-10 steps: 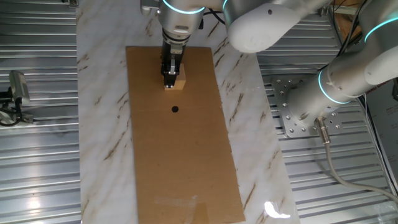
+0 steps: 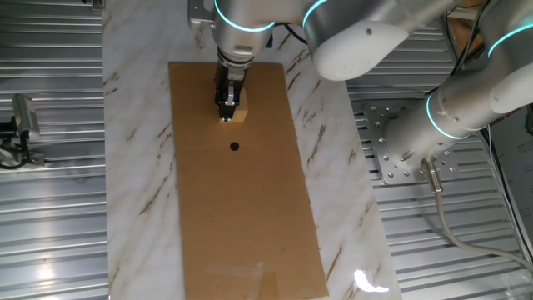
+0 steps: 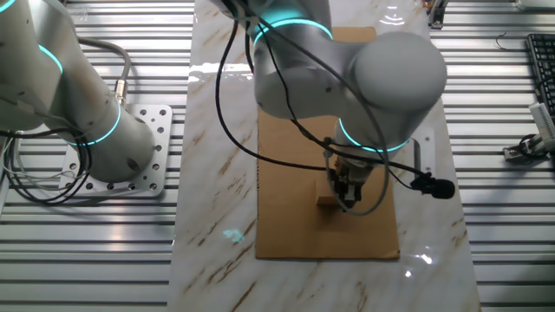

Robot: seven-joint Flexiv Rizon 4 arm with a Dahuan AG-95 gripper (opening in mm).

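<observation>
A small tan wooden block (image 2: 241, 109) shows at the upper part of the brown cardboard sheet (image 2: 241, 208), just short of a black dot (image 2: 234, 147). My dark gripper (image 2: 226, 118) points down over the block and covers much of its left side in exterior view 1. From the other side, in exterior view 2, the block (image 3: 325, 194) peeks out left of the gripper (image 3: 349, 201), partly behind it and a loose cable. Neither view makes clear whether the fingers are parted or closed against the block, nor whether it touches the cardboard.
The cardboard lies on a white marbled tabletop (image 2: 137, 167), and its long stretch beyond the dot is clear. A black cable (image 3: 227, 113) loops loosely around the arm. My arm's base plate (image 2: 386, 158) stands beside the table on slotted metal.
Over the last second the gripper has shifted slightly down the picture, nearer the dot, and the block's visible near edge has shifted slightly the same way. The upper arm has moved a little too.
</observation>
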